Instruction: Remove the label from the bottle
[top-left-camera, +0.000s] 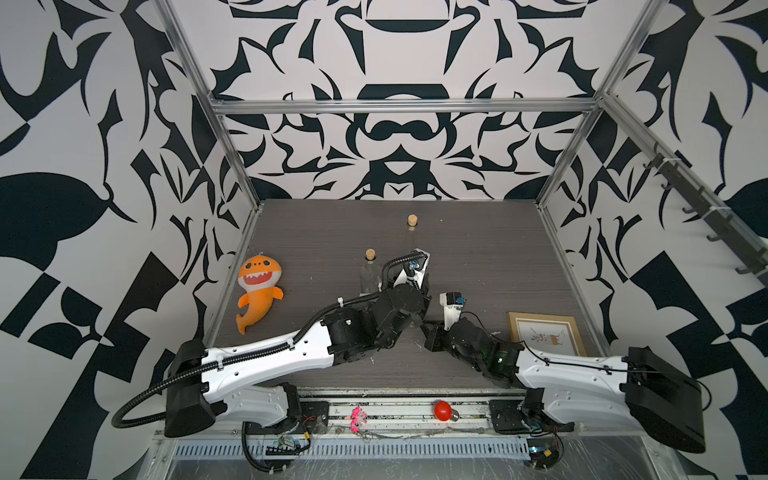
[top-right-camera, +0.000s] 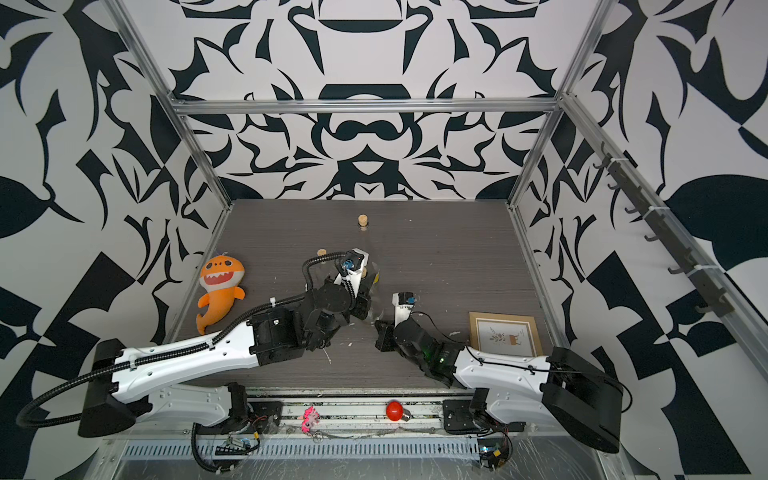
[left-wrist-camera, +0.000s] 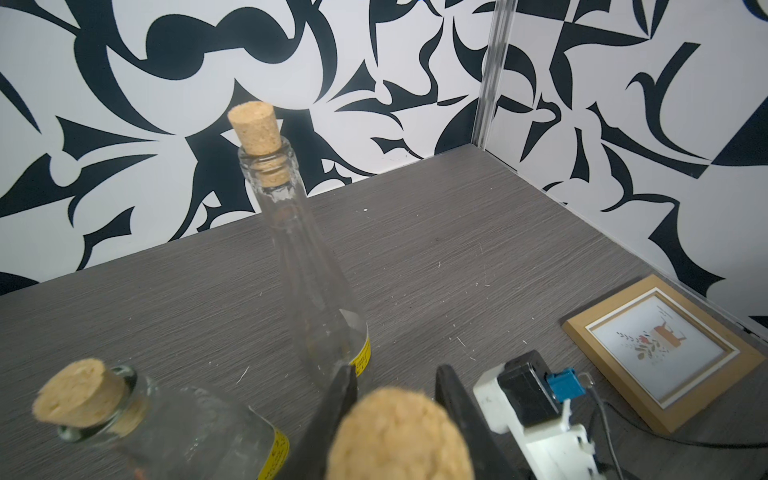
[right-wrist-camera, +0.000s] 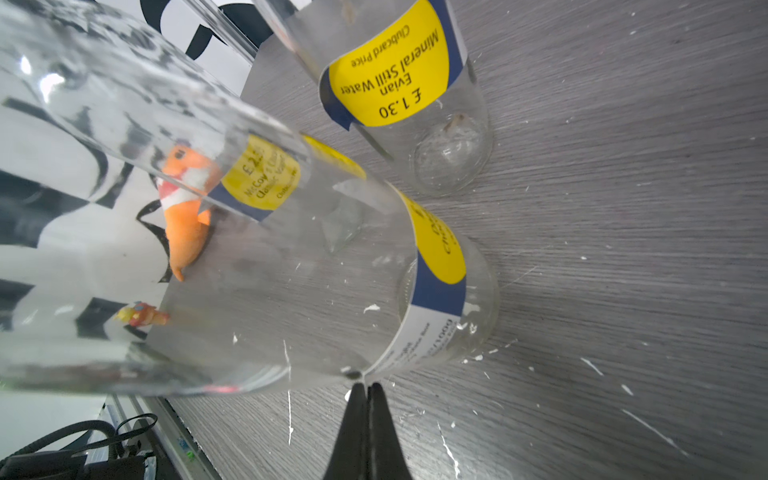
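My left gripper is shut at the corked top (left-wrist-camera: 397, 440) of a clear glass bottle. The same bottle fills much of the right wrist view, with a label (right-wrist-camera: 436, 268) in yellow, blue and white around its lower part. My right gripper is shut, its tips at the bottle's side by the upper edge of the label; nothing shows between them. In the top left view the left wrist covers much of the held bottle, with the right gripper just to its right.
A tall corked bottle (left-wrist-camera: 312, 288) stands behind, another corked bottle (left-wrist-camera: 184, 432) to the left. An orange shark toy (top-left-camera: 257, 296) lies at the far left, a framed picture (left-wrist-camera: 664, 344) at the right. The table (top-left-camera: 480, 248) is clear at the back right.
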